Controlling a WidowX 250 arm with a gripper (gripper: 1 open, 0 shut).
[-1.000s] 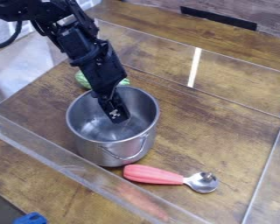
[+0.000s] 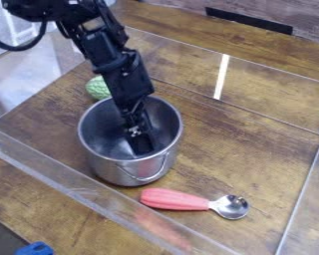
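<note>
A steel pot (image 2: 112,159) with a wire handle stands on the wooden surface, left of centre. My black gripper (image 2: 136,134) reaches down from the top left into it, with its lower end inside the rim; the dark fingers are hard to make out against the interior. A spoon with a pink handle (image 2: 175,200) and metal bowl lies just in front of the pot, to the right. A green object (image 2: 99,87) sits behind the pot, partly hidden by the arm.
Clear plastic edges run along the front and right of the wooden surface (image 2: 242,139). A blue object (image 2: 35,248) is at the bottom left corner. The wood to the right and back is clear.
My gripper has moved lower into the pot over the last second. The pot, spoon and green object look unmoved.
</note>
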